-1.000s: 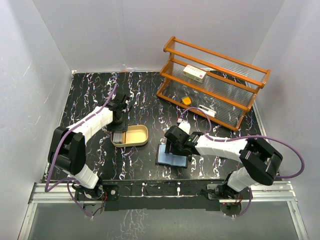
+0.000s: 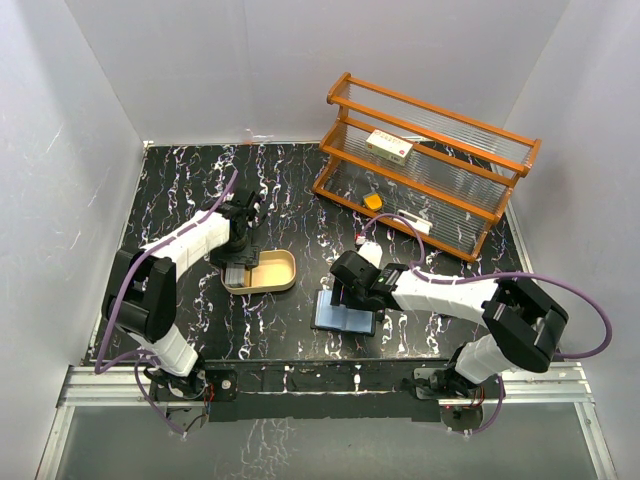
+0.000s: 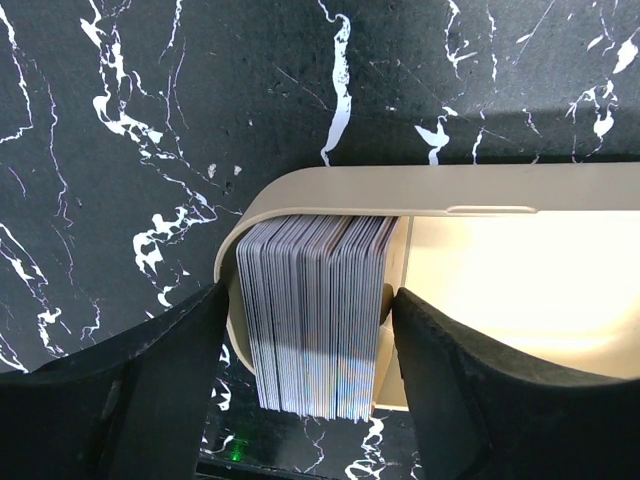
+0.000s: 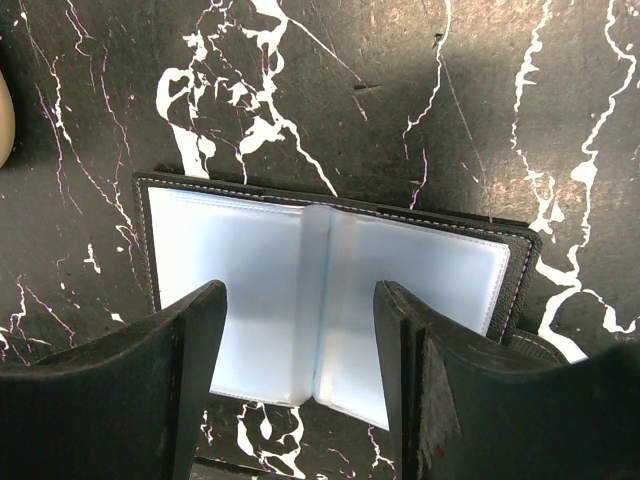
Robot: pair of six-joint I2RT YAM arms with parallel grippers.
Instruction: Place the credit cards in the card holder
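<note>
A stack of cards [image 3: 312, 310] stands on edge at the left end of the beige tray [image 2: 285, 265]. My left gripper [image 2: 235, 258] is open over that end, its fingertips on either side of the stack in the left wrist view. The card holder [image 4: 230, 280], an open dark stitched wallet with clear sleeves, lies flat on the table, its sleeves showing no cards. My right gripper hangs open above it, with nothing between its fingers.
A wooden rack [image 2: 420, 172] with a box [image 2: 389, 147] and small items stands at the back right. The black marble table [image 2: 180, 180] is clear at the back left. Walls enclose the sides and back.
My left arm has shifted very slightly at the tray over the last second. The right arm and the card holder show no movement.
</note>
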